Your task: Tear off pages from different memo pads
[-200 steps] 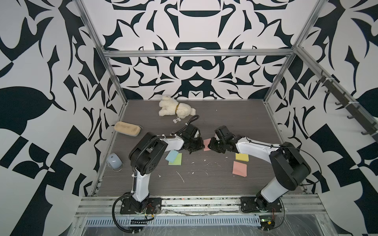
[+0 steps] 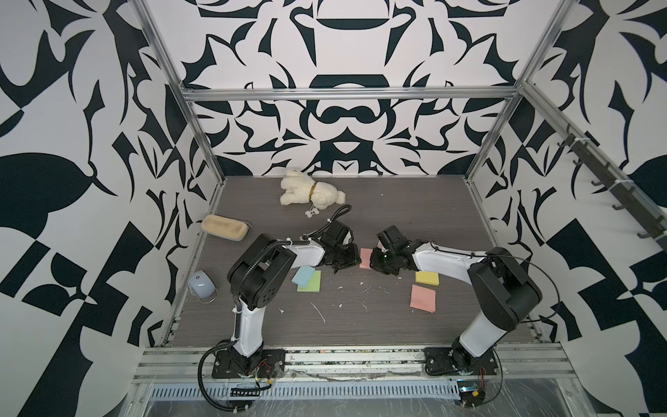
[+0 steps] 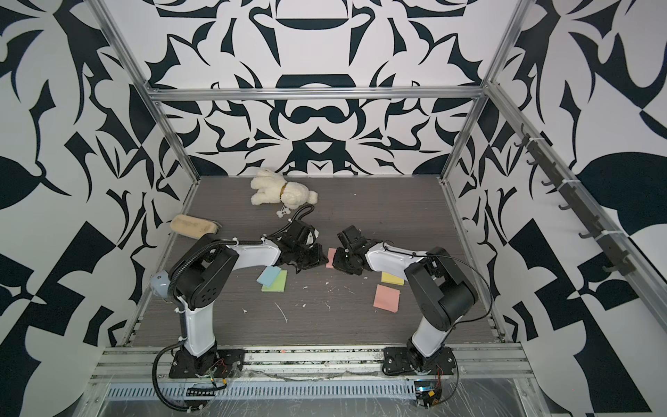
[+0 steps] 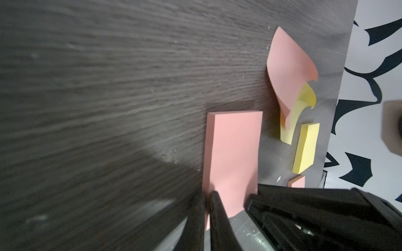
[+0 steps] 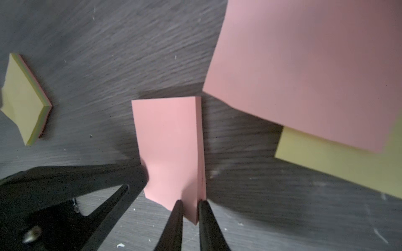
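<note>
A pink memo pad (image 2: 365,258) lies between the two grippers near the table's middle. In the left wrist view, my left gripper is shut at the pad's lower left corner, and no gap shows between its fingers. On the opposite side, the right gripper has its fingertips slightly apart, one on each side of the pad's corner. The pink pad (image 5: 169,142) shows a thin layer standing off its right edge in the right wrist view. Whether a page is loose between the fingers cannot be made out.
On the right lie a pink sheet (image 2: 422,298) and a yellow pad (image 2: 427,278) beside the right arm. A blue sheet (image 2: 303,276) overlaps a green one (image 2: 310,283) by the left arm. A plush dog (image 2: 312,191) rests behind; the front middle holds only paper scraps.
The right gripper has shifted slightly toward the front, and the right elbow has swung a little to the left. My left arm has stayed put.
</note>
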